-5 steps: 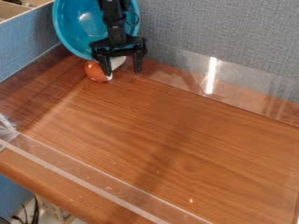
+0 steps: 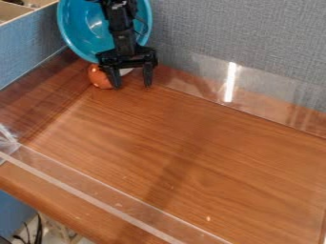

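My black gripper (image 2: pixel 130 69) is at the back left corner of the wooden table, low over the surface, in front of a blue bowl (image 2: pixel 84 29) that stands tilted up against the wall. An orange round object (image 2: pixel 98 78) lies at the left side of the gripper, partly hidden by it. Something pale sits behind the fingers, mostly hidden. The fingers are open, not shut on anything.
The wooden table (image 2: pixel 204 162) is clear across the middle and right. Clear strips run along its edges. A transparent crumpled item (image 2: pixel 7 141) is at the left edge. Grey walls bound the back and left.
The gripper has shifted slightly and dipped lower over the last second, covering more of the pale thing behind it. The bowl and orange object look nearly unchanged.
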